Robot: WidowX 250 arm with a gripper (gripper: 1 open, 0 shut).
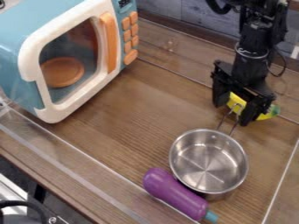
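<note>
My gripper (pixel 242 94) is lowered at the right, open, over a yellow object with green at one end (pixel 260 111), its dark fingers on either side of it; whether they touch it is unclear. A steel pan (pixel 208 162) sits in front, its wire handle reaching up beneath the gripper.
A toy microwave (pixel 35 35) with an open window and an orange plate inside fills the upper left. A purple eggplant-like toy (pixel 176 191) lies at the front beside the pan. The middle of the wooden table (pixel 128 131) is clear.
</note>
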